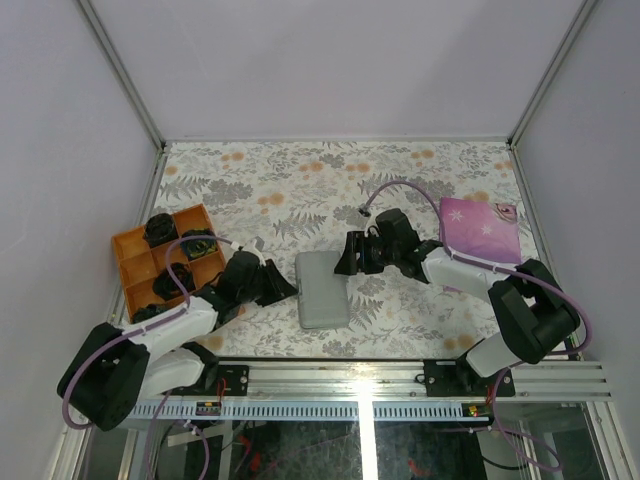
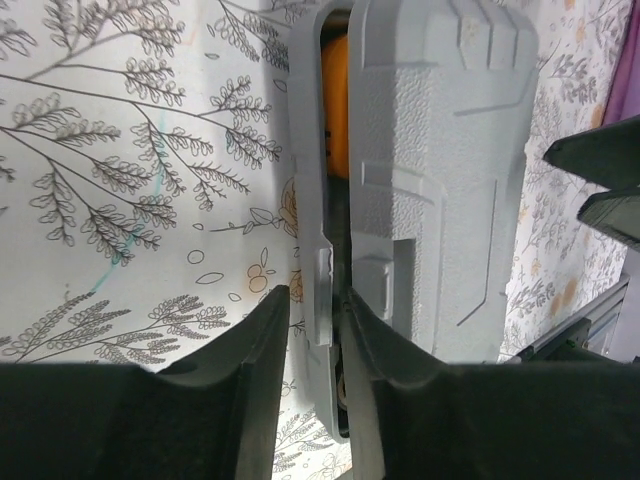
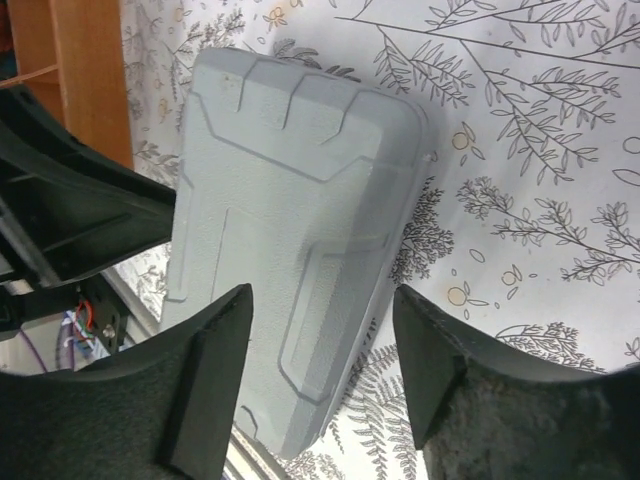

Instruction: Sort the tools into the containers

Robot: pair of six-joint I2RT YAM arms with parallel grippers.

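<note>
A grey plastic case [image 1: 322,295] lies mid-table with its lid [image 3: 285,210] lowered. In the left wrist view a narrow gap along the latch side of the case [image 2: 430,120] shows an orange item [image 2: 336,100] inside. My left gripper [image 1: 285,290] is at the case's left side, its fingertips at the latch, part open. My right gripper [image 1: 350,255] is over the case's upper right, part open, with part of the case visible between its fingers in its wrist view.
A wooden divided box [image 1: 140,256] with dark coiled items stands at the left. A pink bag [image 1: 480,230] lies at the right. The back of the table is clear.
</note>
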